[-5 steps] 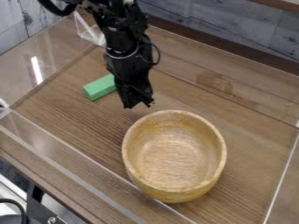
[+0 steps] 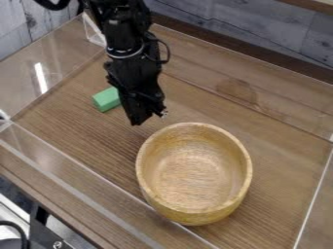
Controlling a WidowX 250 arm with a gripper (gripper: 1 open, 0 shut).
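Note:
My gripper (image 2: 138,114) hangs at the upper centre of the camera view, low over the wooden surface, shut, with nothing visible between its fingers. Just left of it lies a green block (image 2: 107,98), partly behind the arm. Below and right of the gripper sits a large round beige bowl (image 2: 232,180), which looks empty.
The wooden tray floor (image 2: 72,136) is clear on the left and at the right (image 2: 274,107). Its walls run along the back and sides, and a black cable lies in the lower left corner.
My gripper has shifted slightly left, toward the green block. The block and the bowl have not visibly moved.

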